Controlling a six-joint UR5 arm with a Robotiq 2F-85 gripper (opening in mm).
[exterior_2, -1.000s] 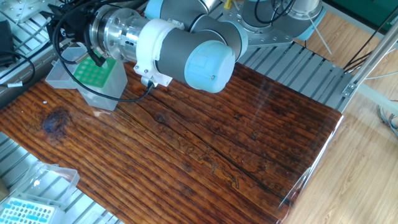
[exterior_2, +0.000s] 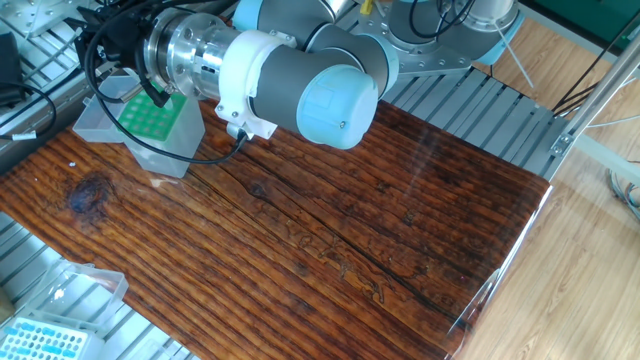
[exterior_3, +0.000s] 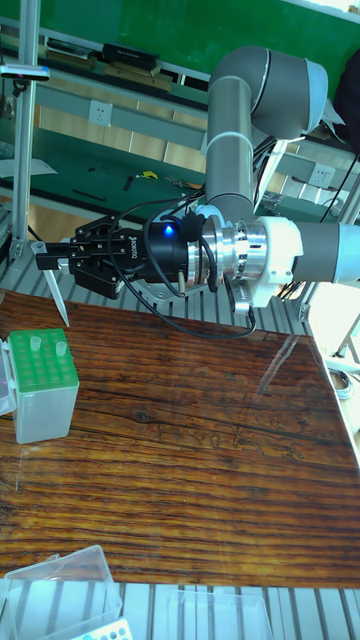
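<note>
In exterior view 3, my black gripper (exterior_3: 51, 257) is held level, pointing left, above and behind the tip box. A pale, slender pipette tip (exterior_3: 58, 300) slants down from its fingertips, narrow end lowest, and the fingers look shut on it. The tip's lower end is clear of the box. The box (exterior_3: 45, 415) is translucent with a green perforated top (exterior_3: 43, 368), where a few pale tips stand up. In exterior view 2 the same green top (exterior_2: 153, 117) lies partly behind the cable, and my fingertips are hard to make out.
An open clear lid (exterior_2: 98, 118) adjoins the tip box. At the table's near-left corner stands another clear container (exterior_2: 75, 290) beside a white rack with blue spots (exterior_2: 45, 340). The wooden table (exterior_2: 330, 240) is bare across its middle and right. A black cable (exterior_2: 150, 152) loops beneath the arm.
</note>
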